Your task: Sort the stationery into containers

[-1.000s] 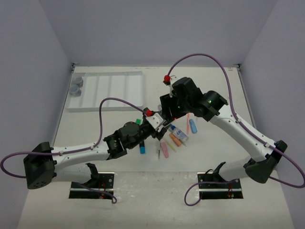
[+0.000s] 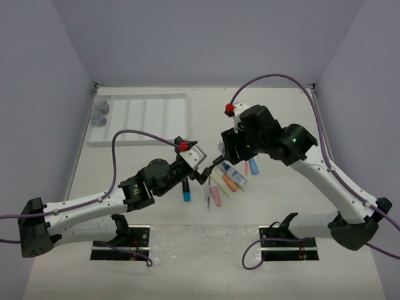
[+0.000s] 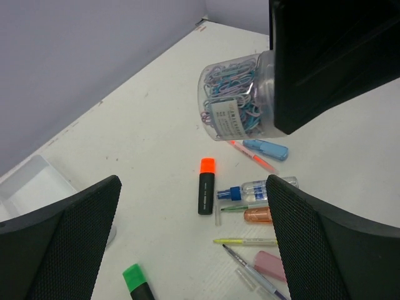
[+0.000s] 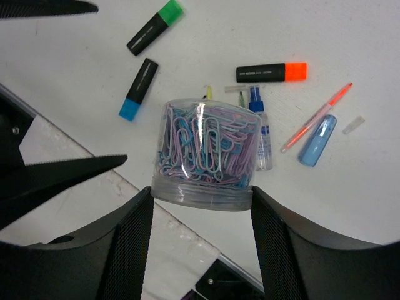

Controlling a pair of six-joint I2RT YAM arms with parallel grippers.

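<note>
A clear round jar of coloured paper clips [image 4: 206, 147] is gripped near its rim by my right gripper, which is shut on it above the table. The left wrist view shows the same jar [image 3: 231, 100] beyond my left gripper, whose fingers stand wide open with nothing between. On the table below lie an orange-capped highlighter [image 3: 206, 186], a green-capped one [image 4: 155, 27], a blue-capped one [image 4: 139, 89], a small spray bottle [image 4: 264, 140], a blue stick [image 4: 317, 141], a red pen [image 4: 316, 117] and a pink eraser [image 2: 215, 196].
A white divided tray [image 2: 139, 144] stands at the back left, with two clear round jars [image 2: 99, 118] in its left compartment. Both grippers are close together over the table's middle. Bare table lies to the back right.
My left gripper has moved to the left, away from the right one, and its fingers have come clear of the jar. The right gripper has shifted slightly right with the jar.
</note>
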